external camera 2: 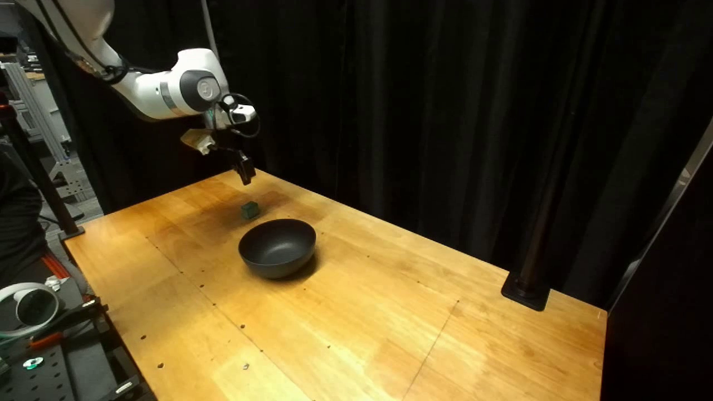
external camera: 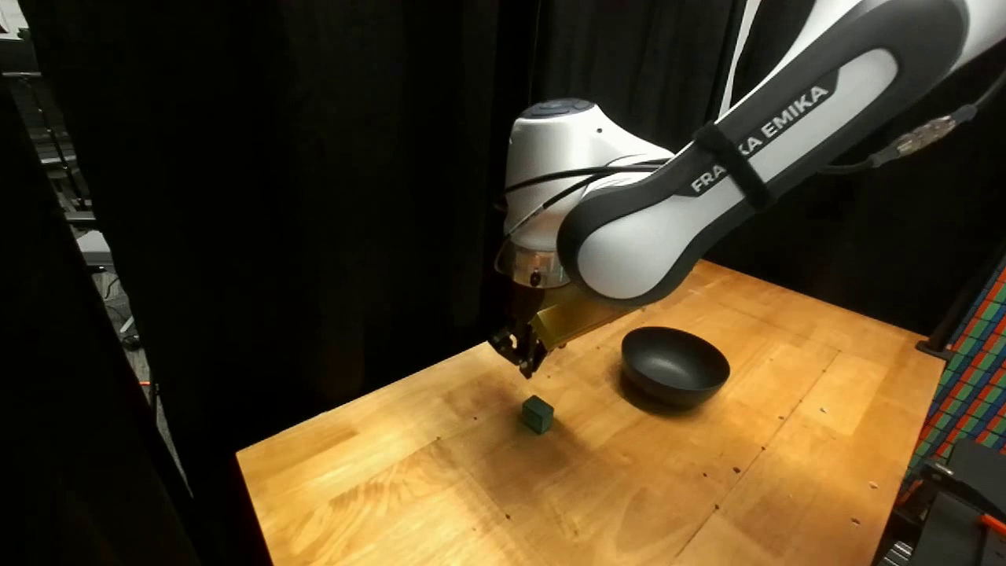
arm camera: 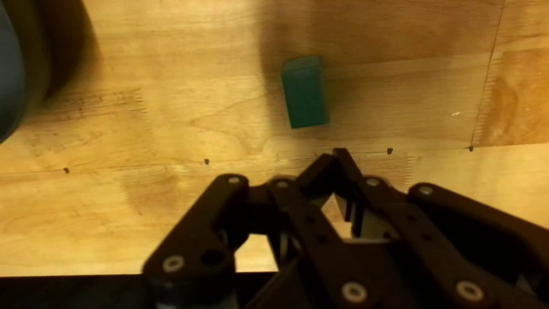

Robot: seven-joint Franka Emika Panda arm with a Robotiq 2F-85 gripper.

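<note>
A small dark green block [external camera: 537, 414] rests on the wooden table, clear of the fingers. Above it and slightly to one side hangs my gripper [external camera: 527, 371], with open air between the two. From the wrist, the block [arm camera: 306, 95] lies just beyond the fingertips of the gripper, which come together at their ends. The fingers look shut, and no object shows between the tips. In the second exterior view the block [external camera 2: 250, 210] sits below the gripper [external camera 2: 248, 180], near a black bowl [external camera 2: 277, 248].
The bowl [external camera: 675, 366] looks empty and stands a short way from the block; only its edge shows in the wrist view. A black curtain hangs along the table's back edge. Much of the wooden tabletop [external camera 2: 374, 307] is bare.
</note>
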